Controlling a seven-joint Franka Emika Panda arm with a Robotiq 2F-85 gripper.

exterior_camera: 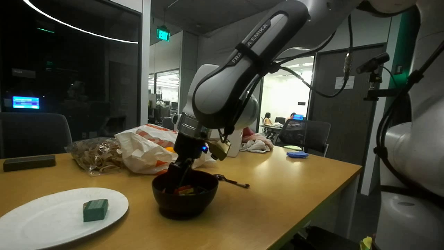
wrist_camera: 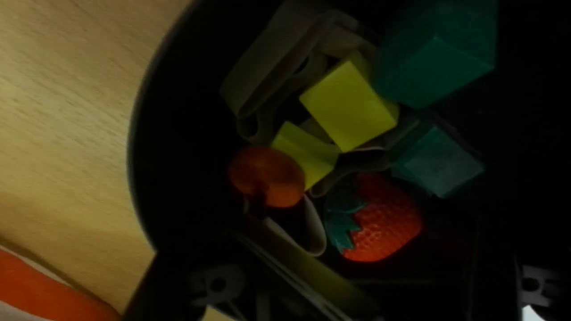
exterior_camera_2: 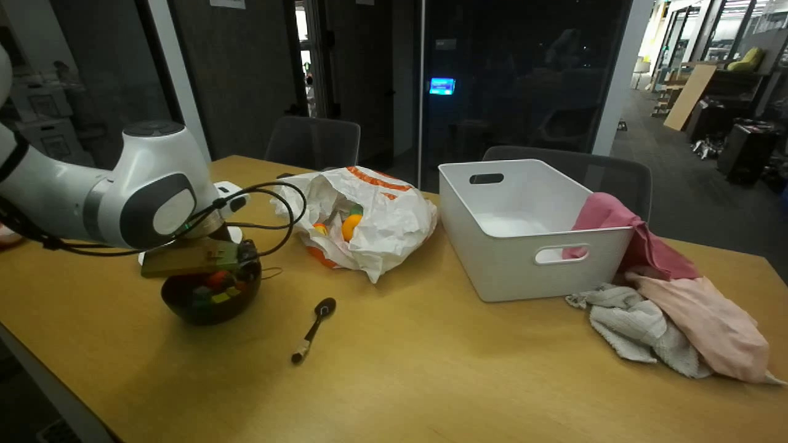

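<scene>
A dark bowl (exterior_camera: 185,208) stands on the table, and my gripper (exterior_camera: 177,183) reaches down inside its rim. In the wrist view the gripper has its dark fingers set apart, their tips hard to make out. Just ahead of them lies a red toy strawberry (wrist_camera: 382,219) with green leaves. Beside it are a round orange-red piece (wrist_camera: 267,176), a yellow block (wrist_camera: 350,107), a smaller yellow block (wrist_camera: 305,152) and green blocks (wrist_camera: 436,64). Tan strips (wrist_camera: 273,64) lie among them. Whether anything touches the fingers is hidden in shadow.
A white plate (exterior_camera: 45,212) bears a green block (exterior_camera: 95,209). Close behind the bowl lies a white bag (exterior_camera_2: 395,221); a dark spoon (exterior_camera_2: 314,330) is beside the bowl. A white bin (exterior_camera_2: 510,266) and cloths (exterior_camera_2: 694,317) occupy the far side. The front table area is clear.
</scene>
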